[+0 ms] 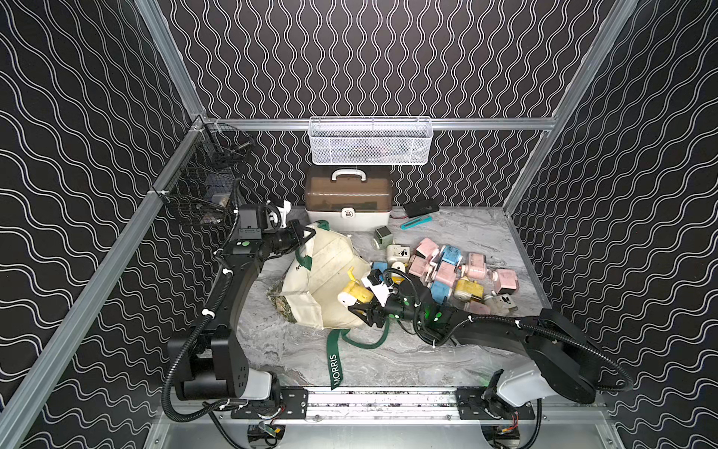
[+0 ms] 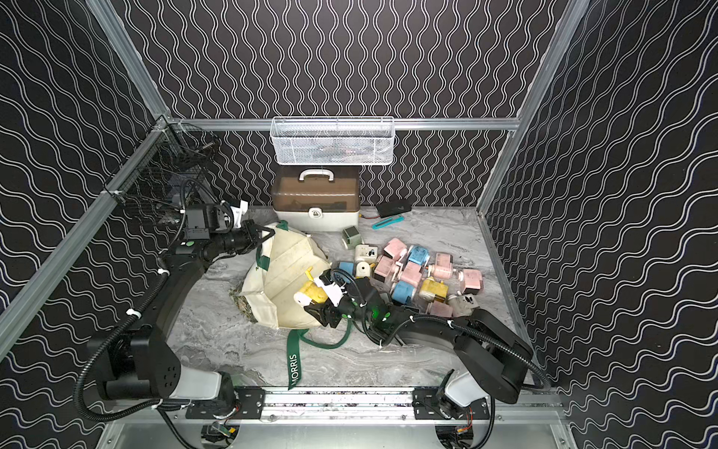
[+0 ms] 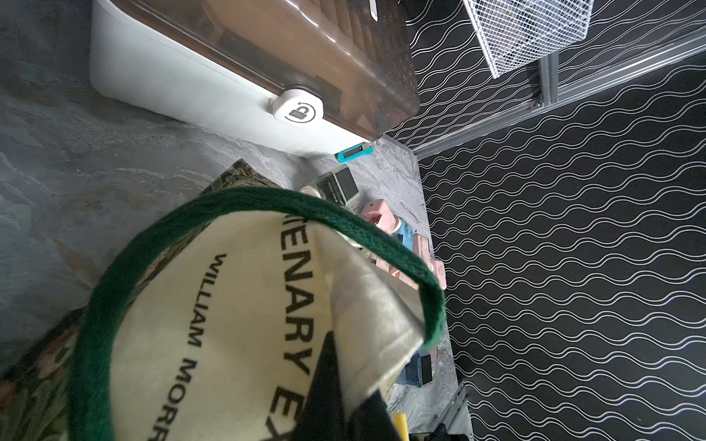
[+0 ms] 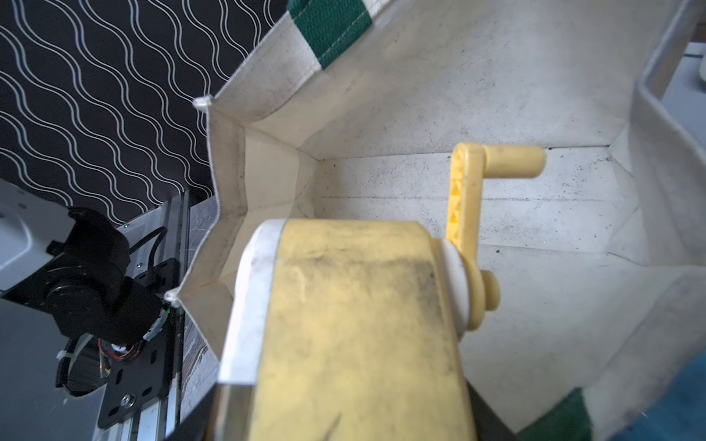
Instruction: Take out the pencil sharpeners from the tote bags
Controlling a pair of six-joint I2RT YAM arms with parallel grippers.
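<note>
A yellow pencil sharpener (image 4: 353, 330) with a crank fills the lower middle of the right wrist view. My right gripper (image 1: 362, 310) is shut on it, over the right part of the cream tote bag (image 1: 321, 277). The bag lies with its mouth towards the right arm; the interior visible past the sharpener looks empty, though part is hidden. At the bag's upper left my left gripper (image 1: 309, 233) is shut, with the bag's cloth (image 3: 367, 330) running in between its dark fingers in the left wrist view. Several pink, blue, yellow and cream sharpeners (image 1: 445, 273) sit right of the bag.
Behind the bag stands a brown-lidded case (image 1: 348, 198), with a teal cutter (image 1: 416, 222) and a black object (image 1: 421, 208) beside it. A green strap (image 1: 333, 359) trails towards the front. The front table surface is mostly clear.
</note>
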